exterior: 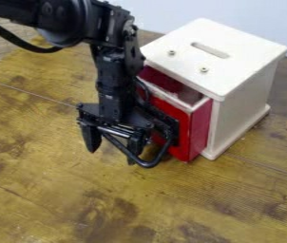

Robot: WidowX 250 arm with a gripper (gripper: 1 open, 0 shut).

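A white wooden box [235, 66] with a slot and two brass knobs on top stands at the right, its red front [184, 131] facing left, with a red inner part visible under the top edge. My black gripper [108, 133] is low at the box's front left, its housing beside or against the red panel, which it partly hides. The fingers are open, and nothing shows clearly between them. A black U-shaped handle juts out in front of the panel.
The wooden floor [57, 190] is clear in the foreground and at the left. A pale wall stands behind the box.
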